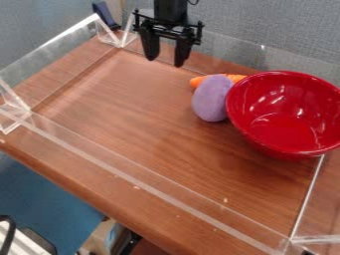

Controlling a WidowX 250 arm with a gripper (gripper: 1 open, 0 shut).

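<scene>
The black gripper hangs high at the back centre over the wooden tray floor, its two fingers apart with nothing visible between them. A large red bowl sits at the right. Against its left side lies a round purple object, with an orange carrot-like item partly hidden behind it.
Clear acrylic walls edge the wooden surface on several sides. The left and front of the surface are bare. A dark blue object is outside at the back left.
</scene>
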